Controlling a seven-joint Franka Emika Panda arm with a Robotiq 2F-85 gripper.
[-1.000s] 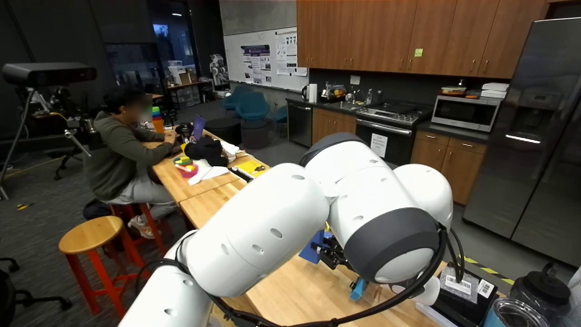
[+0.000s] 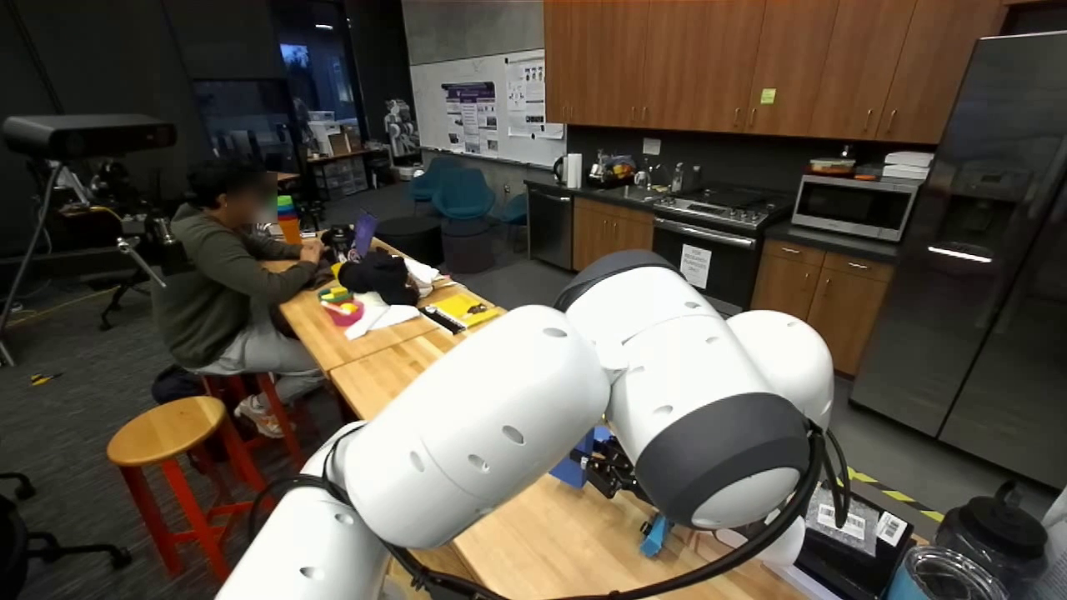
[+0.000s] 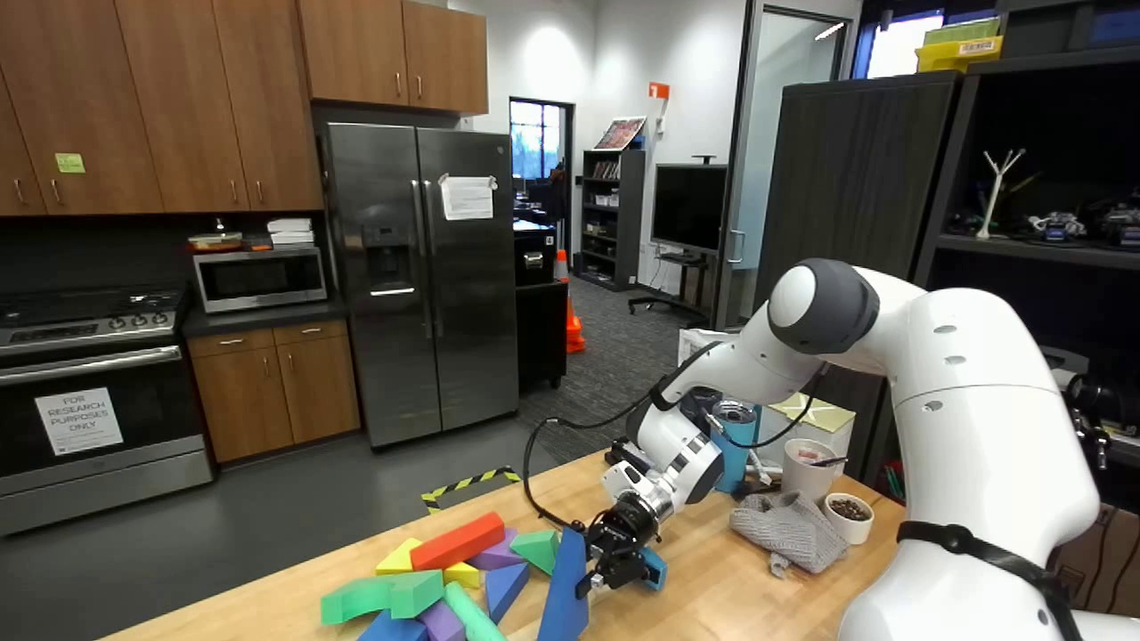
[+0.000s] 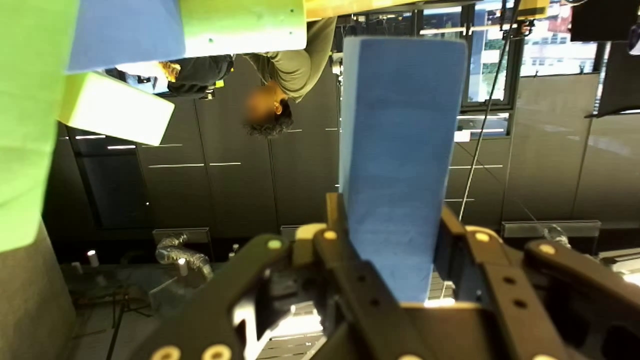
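Observation:
A long blue block [image 4: 405, 138] stands between the two fingers of my gripper, which is shut on it. In exterior view 2 the same blue block [image 3: 564, 589] is held roughly upright, slightly tilted, at the right side of a pile of coloured blocks. My gripper [image 3: 589, 582] reaches it from the right, low over the table. Most of the held block is hidden behind the arm in exterior view 1, where only a blue part [image 2: 568, 470] shows. Whether its lower end touches the table cannot be told.
The pile includes a red block [image 3: 460, 540], green blocks [image 3: 417, 593], yellow and purple ones. To the right lie a grey cloth [image 3: 791, 531], a small bowl [image 3: 850, 518], a white cup [image 3: 809, 470] and a blue tumbler [image 3: 735, 443]. Bare table lies between gripper and cloth.
The arm has sunk slightly in exterior view 1, and the gripper and blue block sit a little lower. The block is still in the gripper.

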